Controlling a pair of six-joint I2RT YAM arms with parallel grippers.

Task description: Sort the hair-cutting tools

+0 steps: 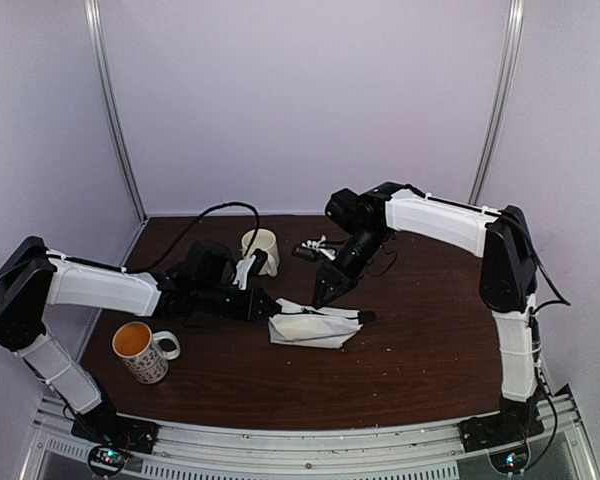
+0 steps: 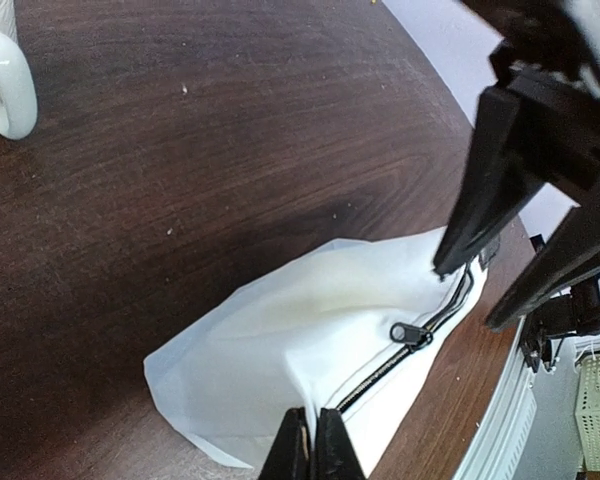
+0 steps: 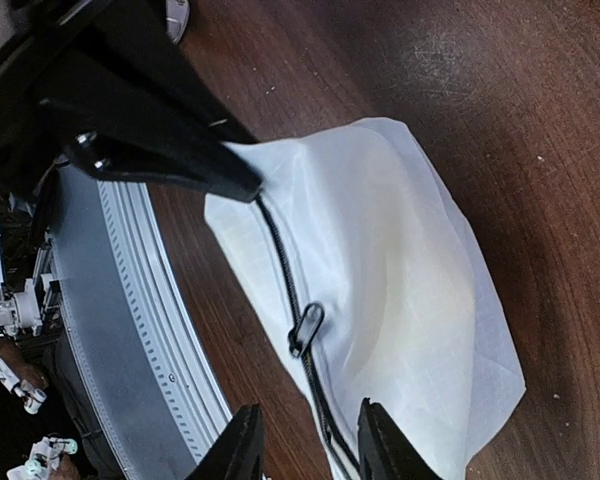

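A white zippered pouch [image 1: 310, 330] lies flat on the middle of the table, its black zipper [image 2: 370, 380] and pull tab [image 3: 307, 330] showing. My left gripper is shut at the pouch's end, pinching the white fabric beside the zipper. My right gripper stands part open over the pouch near the zipper; in the left wrist view its fingertips are just above the far part of the zipper. No hair cutting tools can be made out.
A patterned mug [image 1: 145, 365] with orange inside stands at the front left. A white mug [image 1: 265, 255] stands at the back, behind my left arm. The right half of the table is mostly clear.
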